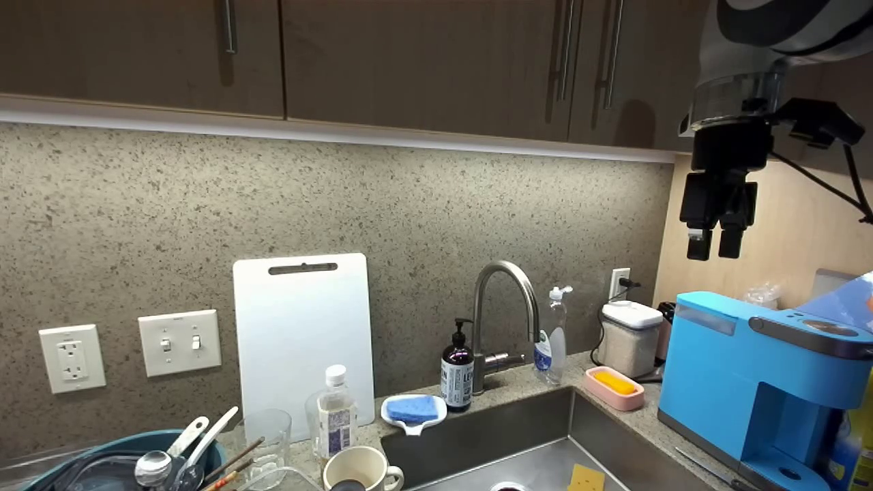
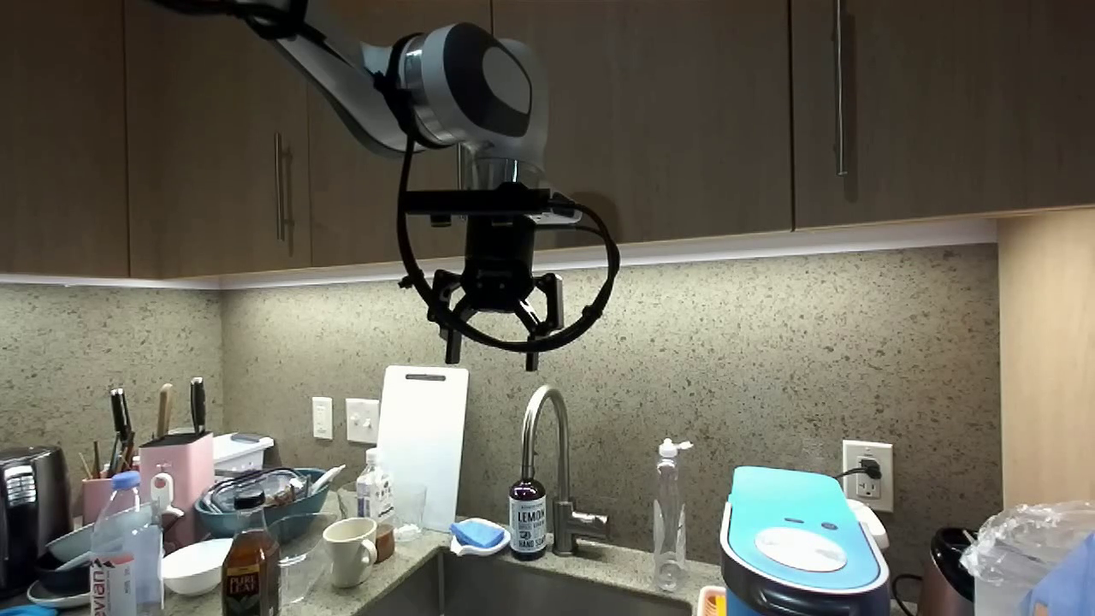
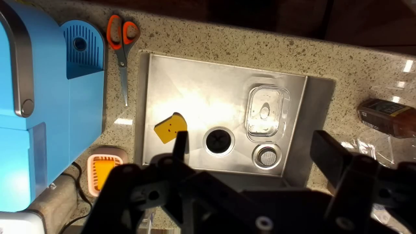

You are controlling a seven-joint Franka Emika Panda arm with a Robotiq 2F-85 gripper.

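High above the sink hangs my gripper, fingers pointing down and spread apart, with nothing between them. In the wrist view its black fingers frame the lower part of the picture, wide open. Below, in the steel sink, lie a yellow sponge at the left and a clear glass container at the right. A blue sponge rests on a white dish behind the sink, and an orange sponge sits in a pink holder. My gripper touches none of these.
A curved faucet, a soap bottle and a clear bottle stand behind the sink. The blue coffee machine is beside it, with scissors alongside. A mug and dishes crowd the other side. Cabinets overhang the counter.
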